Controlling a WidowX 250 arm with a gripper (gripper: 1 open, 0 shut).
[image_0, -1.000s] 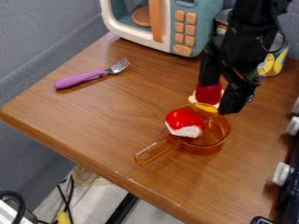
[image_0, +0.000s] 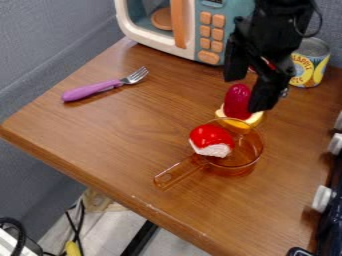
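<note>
The black gripper hangs over a red object standing in a yellow piece just behind the amber pan. Whether its fingers are open or shut is hard to tell. The transparent amber pan has its handle toward the lower left and holds a red-and-white round object.
A purple-handled fork lies at the left. A toy microwave stands at the back, a yellow can at the back right. A dark appliance with white knobs lines the right edge. The table's left middle is clear.
The gripper has risen and moved back from its lower position at the red object, which now shows more fully.
</note>
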